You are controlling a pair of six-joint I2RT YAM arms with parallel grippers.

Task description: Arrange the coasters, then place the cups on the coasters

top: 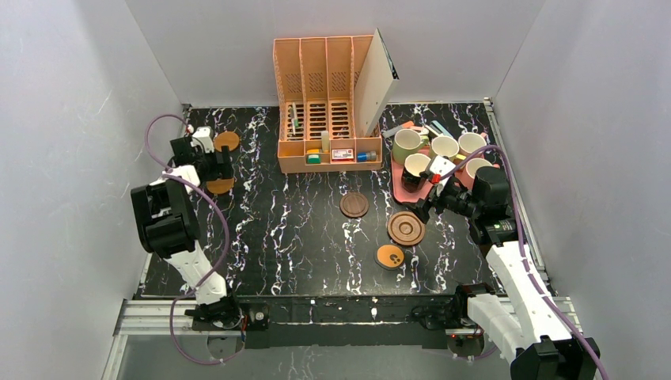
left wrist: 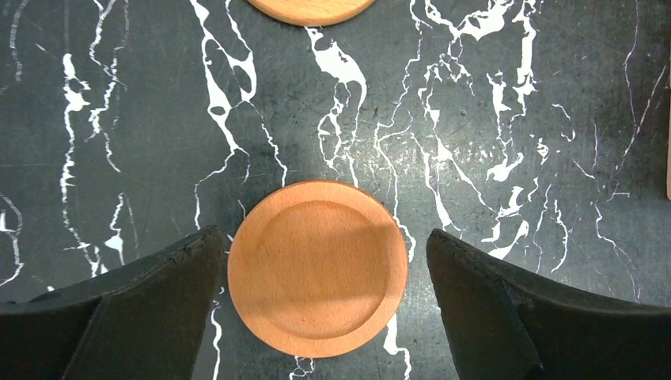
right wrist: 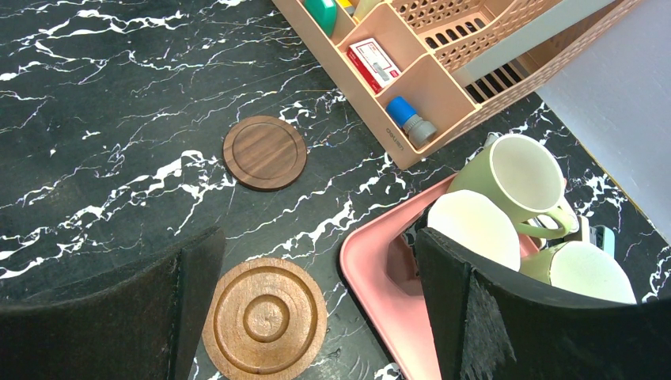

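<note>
Two light orange-brown round coasters lie at the far left in the top view. One coaster [left wrist: 316, 269] shows flat on the table beneath my left gripper, which is open with nothing between its fingers. The other coaster [top: 227, 141] lies a little farther back. Several cups crowd the pink tray at the right, among them a green cup [right wrist: 514, 174] and a white-topped dark cup [right wrist: 475, 226]. My right gripper is also open and empty, above the tray's near left edge; one finger partly hides the dark cup.
A dark brown coaster [top: 354, 205], a larger ringed coaster [top: 406, 228] and an orange one with dark marks [top: 389, 256] lie left of the pink tray [right wrist: 368, 261]. An orange organizer [top: 330, 165] stands at the back. Table between the left coasters and these is clear.
</note>
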